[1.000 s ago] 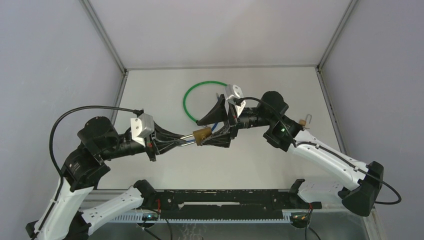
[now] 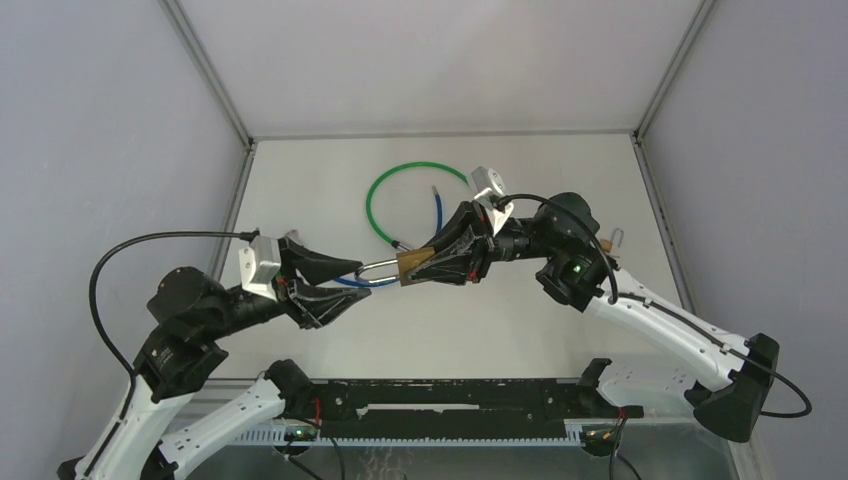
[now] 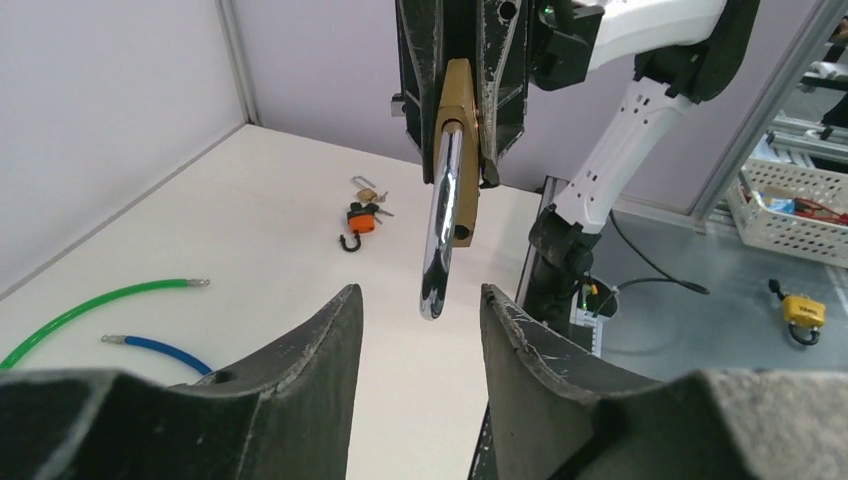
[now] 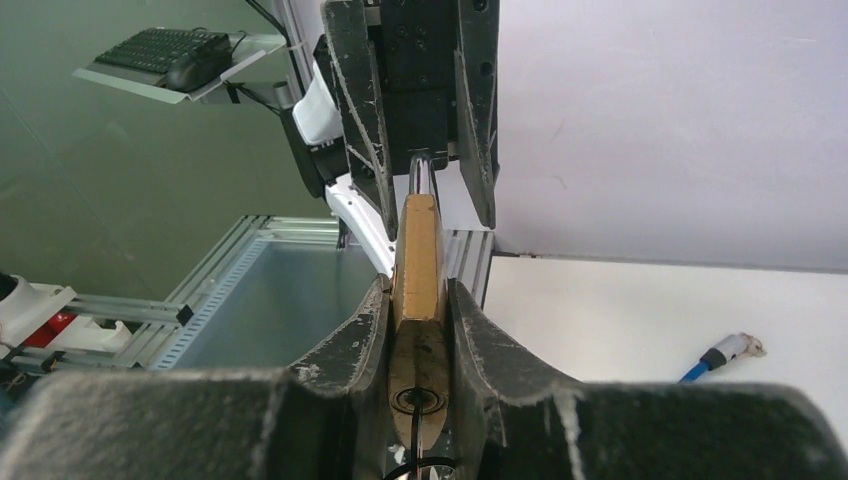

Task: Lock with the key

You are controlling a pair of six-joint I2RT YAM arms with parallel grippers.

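Note:
A brass padlock [image 2: 415,266] is held in the air by its body, with my right gripper [image 2: 420,264] shut on it. Its silver shackle [image 3: 441,220] points toward my left gripper [image 2: 364,280], which is open around the shackle's bend, fingers [image 3: 335,340] clear on both sides. In the left wrist view a small dark hole shows in the body's end; whether both shackle legs are seated, I cannot tell. The right wrist view shows the round keyhole [image 4: 417,400] facing my right wrist, with a thin dark piece at it and a dark loop below; a key is not clearly visible.
Behind the grippers lie a green hose [image 2: 370,195] and a blue hose [image 3: 165,350]. Toward the table's right side are a second brass lock [image 3: 367,195] and an orange item [image 3: 361,222]. The table's front middle is clear.
My left gripper has opened off the shackle and drawn slightly left. The right one is now closed around the padlock's body and a little further right, with the padlock more level.

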